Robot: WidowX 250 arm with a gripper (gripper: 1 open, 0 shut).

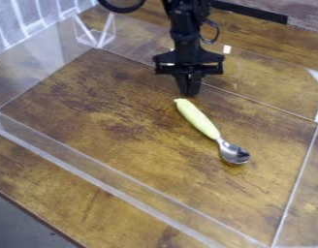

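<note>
My black gripper (188, 70) hangs at the top centre of the camera view, over the wooden table, just above a spoon with a pale yellow handle (198, 119) and a silver bowl (233, 153). The spoon lies diagonally, its handle end toward the gripper. The gripper's fingers look close together, with nothing visible held between them; its tips are dark and hard to make out.
The wooden tabletop (97, 145) is clear around the spoon. Clear plastic-like edging runs along the left and right sides, and a dark strip lies along the back edge at the top right.
</note>
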